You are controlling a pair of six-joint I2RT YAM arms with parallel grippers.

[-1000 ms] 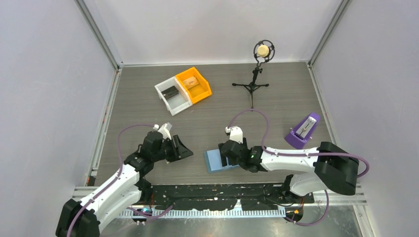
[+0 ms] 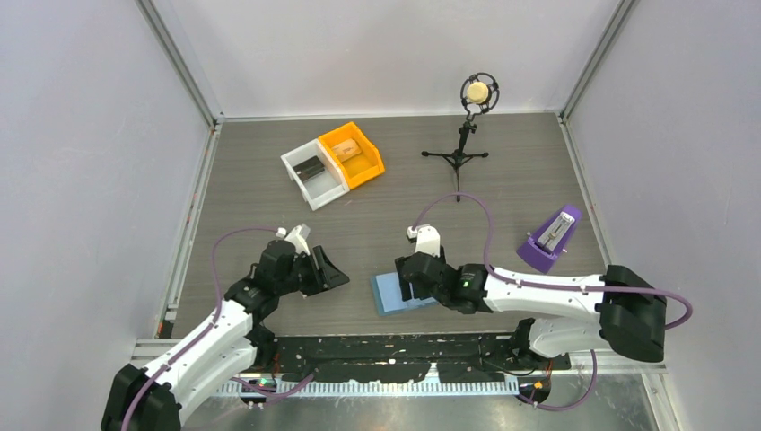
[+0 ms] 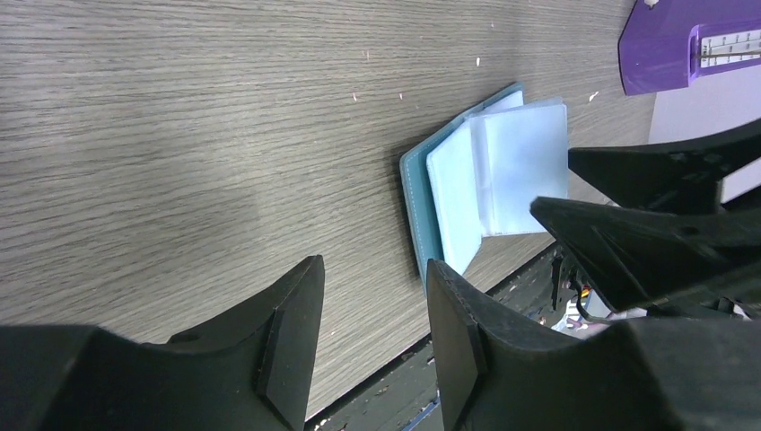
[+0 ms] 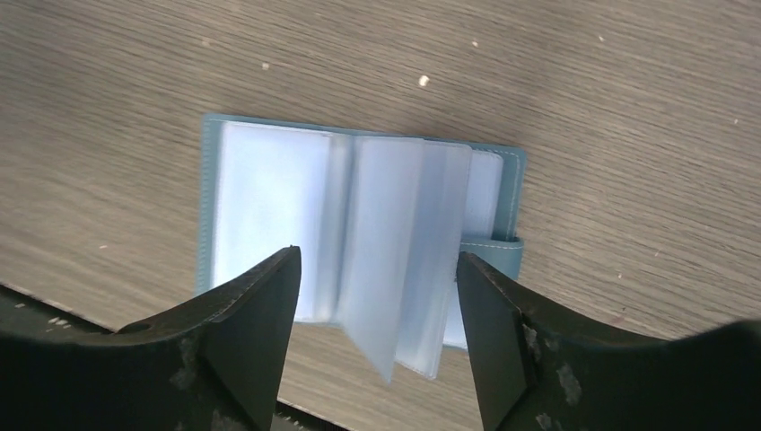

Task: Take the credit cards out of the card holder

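A light blue card holder lies spread open near the table's front edge, its clear sleeves fanned out; whether cards sit in them I cannot tell. My right gripper is over it, part open, with sleeve edges showing between and beneath its fingertips. In the left wrist view the holder is right of my left gripper, which stands open over bare table with nothing between its fingers.
A white bin and an orange bin stand at the back left, a black stand at the back, a purple metronome at the right. The middle is largely clear.
The right arm has shifted slightly up and outward over the holder, its upper links moving right and down in the top view. The left arm looks almost unchanged.
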